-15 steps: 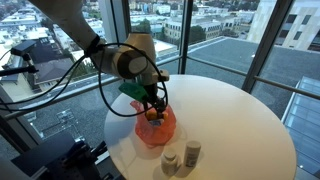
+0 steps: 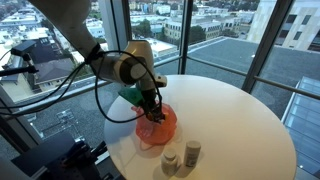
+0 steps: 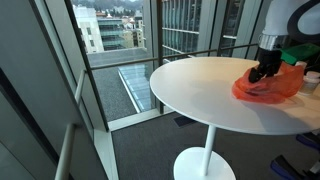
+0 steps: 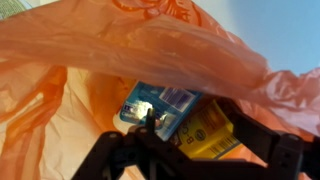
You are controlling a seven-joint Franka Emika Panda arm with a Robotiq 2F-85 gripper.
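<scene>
An orange plastic bag (image 2: pixel 160 128) lies crumpled and open on the white table, near its left side. My gripper (image 2: pixel 154 112) reaches down into it, and in exterior view 2 the bag (image 3: pixel 270 88) rises around the fingers. In the wrist view, a blue and white packet with a barcode (image 4: pixel 158 105) and a yellow packet (image 4: pixel 208 132) lie inside the bag. The black fingers (image 4: pixel 145 152) are partly open, with the yellow packet showing in the gap. Whether they touch it is unclear. A fold of bag film crosses above the packets.
Two small containers stand near the table's front edge: a short one (image 2: pixel 169 158) and a taller can (image 2: pixel 192 153). The right and far parts of the white table (image 2: pixel 245 120) are clear. Large windows surround it.
My gripper has come down further into the bag. A round orange patch seen below the gripper earlier is now hidden. The bag and the two containers remain in about the same places.
</scene>
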